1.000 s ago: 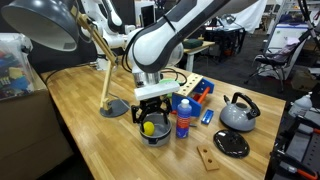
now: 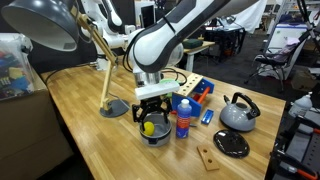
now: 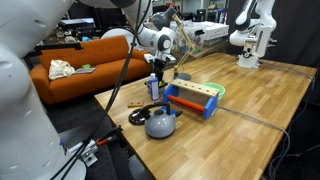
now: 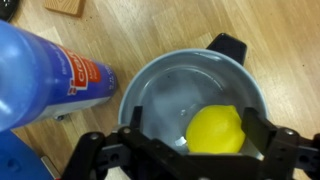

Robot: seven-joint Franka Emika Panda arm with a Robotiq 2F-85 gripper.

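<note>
A yellow round object (image 4: 215, 129) lies inside a grey pot (image 4: 171, 72) with a dark handle, seen from above in the wrist view. My gripper stands open over that pot, its dark fingers (image 4: 137, 154) spread to either side of the yellow object. Whether the fingertips reach below the rim is hard to tell. In exterior view 1 the gripper (image 2: 152, 112) hangs at the pot (image 2: 156, 138), and the yellow object (image 2: 149, 129) shows in the pot's left part.
Right beside the pot stands a blue bottle (image 2: 183, 119) with an orange label. A kettle (image 2: 239, 112), a black round plate (image 2: 231, 144), a wooden piece (image 2: 208, 158) and a blue toolbox (image 3: 188, 101) are also on the table. The table's left front is clear.
</note>
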